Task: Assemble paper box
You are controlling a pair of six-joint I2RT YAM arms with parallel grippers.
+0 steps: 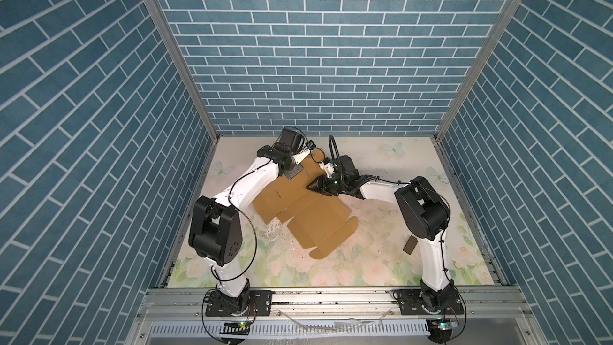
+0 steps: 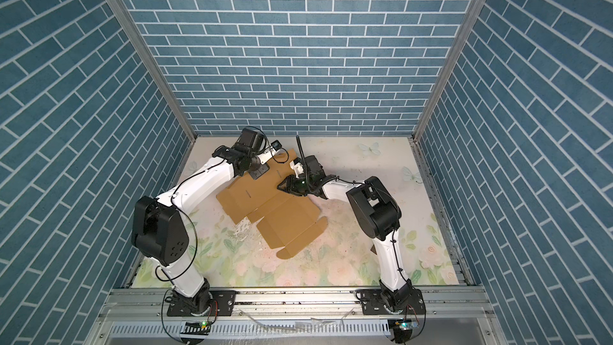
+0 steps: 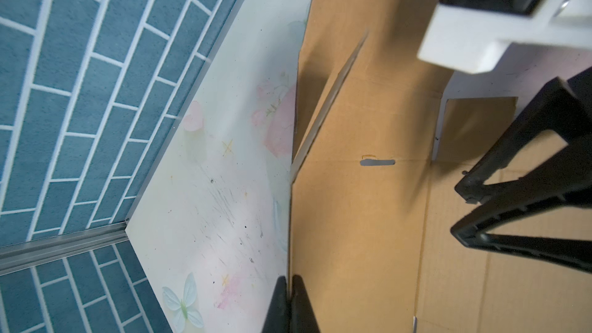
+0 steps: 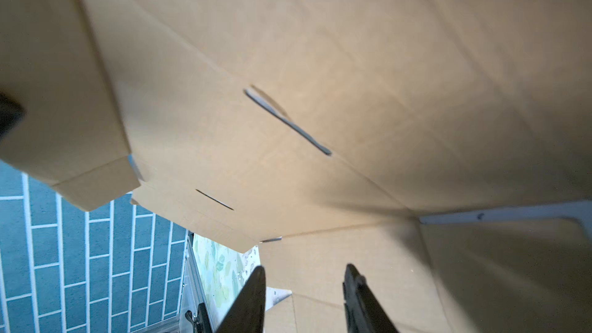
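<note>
The brown cardboard sheet (image 1: 319, 220) lies partly unfolded across the table, with creases and slots. Its far panel (image 3: 351, 228) slopes up in the left wrist view, and a thin flap (image 3: 330, 104) stands up from its outer edge. That edge runs down between the tips of my left gripper, which is shut on it. In both top views the left fingertips are hidden. Above the middle of the sheet, my right gripper is part open with nothing between its fingers. A slot (image 4: 288, 120) in the cardboard shows above them in the right wrist view.
A small dark block (image 1: 410, 244) lies at the right, near the right arm. The table's back right (image 1: 396, 159) is clear. Brick-patterned walls stand behind and at both sides.
</note>
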